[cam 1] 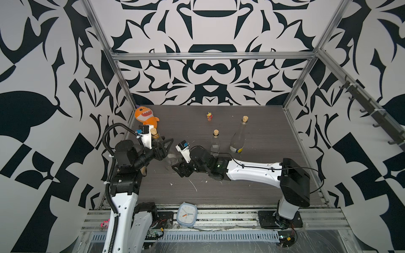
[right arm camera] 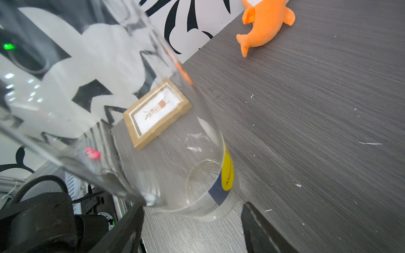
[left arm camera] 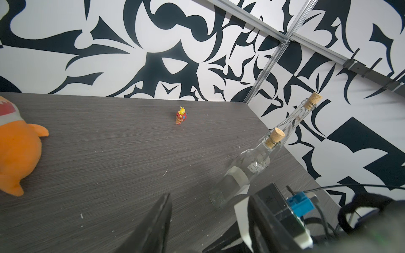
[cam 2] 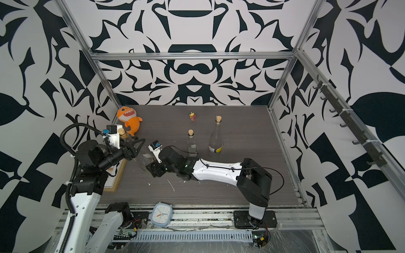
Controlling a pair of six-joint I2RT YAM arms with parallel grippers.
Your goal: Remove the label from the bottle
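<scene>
A clear bottle looms large in the right wrist view, its yellow and blue label low on the side near its base. In the top left view its corked neck rises behind my left gripper, which partly covers it. The fingers stand apart in the left wrist view, with nothing visible between them; contact with the bottle cannot be told. My right gripper is open, its fingers on either side of the bottle's lower part in that view, with no grip visible.
Two other corked bottles, a shorter one and a taller one, stand to the right. An orange plush shark and a framed picture lie at the left. The back middle is clear apart from a tiny figurine.
</scene>
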